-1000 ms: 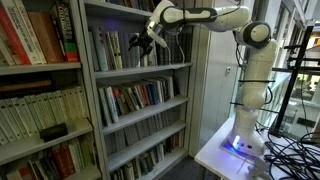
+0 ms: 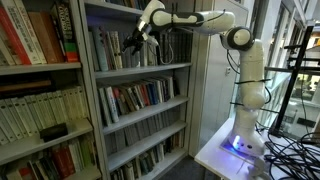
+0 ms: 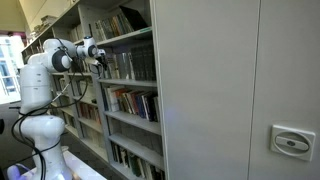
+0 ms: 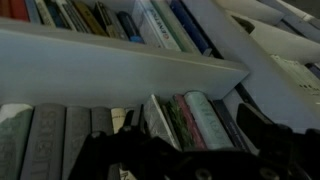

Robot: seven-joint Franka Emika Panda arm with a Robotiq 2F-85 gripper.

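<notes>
My gripper stands open in the wrist view, its dark fingers spread wide at the bottom of the picture. Between and beyond them is a row of books: a dark book with a pale page edge (image 4: 157, 120), a red one and a pale green one (image 4: 207, 120). Thick grey volumes (image 4: 45, 140) fill the left of that row. No book is seen held. In exterior view 1 the gripper (image 2: 134, 43) hangs in front of the upper bookshelf row; exterior view 2 shows it (image 3: 98, 66) small, near the same upper shelves.
A white shelf board (image 4: 120, 72) crosses above the books, with more books (image 4: 100, 18) on it. An upright panel (image 4: 225, 40) rises at the right. Lower shelves hold further books (image 2: 140, 96). The white table (image 2: 215, 158) by the arm's base looks largely bare.
In exterior view 1 the arm and gripper have shifted somewhat to the left along the upper shelf, and the elbow has moved left with them. The books look unmoved.
</notes>
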